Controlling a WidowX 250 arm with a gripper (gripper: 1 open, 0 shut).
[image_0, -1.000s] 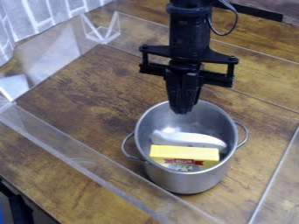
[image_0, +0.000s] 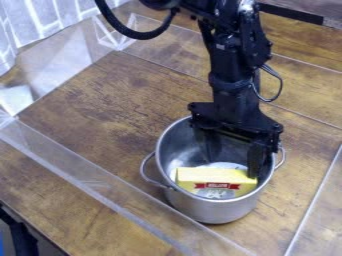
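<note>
A steel pot (image_0: 201, 206) with two side handles stands on the wooden table. A yellow block with a red label (image_0: 217, 186) lies low inside it, toward the front. My black gripper (image_0: 234, 150) reaches down from above into the back of the pot, over and behind the yellow block. It is open; what lies directly beneath its fingers is largely hidden by them.
Clear plastic walls (image_0: 67, 160) run along the left and right of the work area. The wooden table (image_0: 107, 110) is bare to the left of and behind the pot. A cable loops along the arm.
My gripper has come down from above the pot into it. The whitish item seen a second ago behind the yellow block is now mostly hidden.
</note>
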